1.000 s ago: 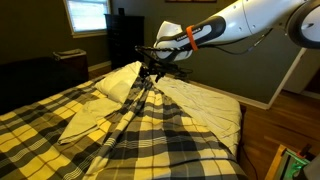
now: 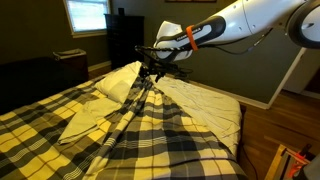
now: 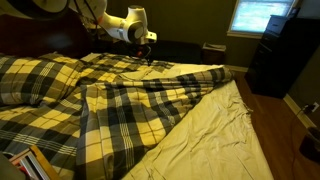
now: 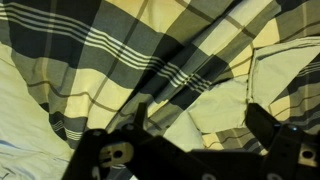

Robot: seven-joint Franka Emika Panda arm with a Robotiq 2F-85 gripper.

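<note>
A black, white and tan plaid blanket [image 2: 150, 135] lies rumpled across a bed, its edge running unevenly along the bare white sheet [image 2: 200, 105]. Over the far part of the bed hangs my gripper [image 2: 150, 74], pointing down. In the wrist view the gripper is open, its two dark fingers wide apart, with blanket folds [image 4: 150, 60] below. Nothing shows between them. To one side there, a pale cloth [image 4: 285, 65] lies over the plaid. Whether the fingertips touch the blanket is unclear.
A white pillow [image 2: 117, 83] and a flat pale cloth [image 2: 82, 122] rest on the bed. A plaid pillow [image 3: 38, 80] shows in the second exterior view. Dark drawers [image 3: 285, 58] stand beyond the bed, with open wooden floor [image 3: 262, 100] alongside.
</note>
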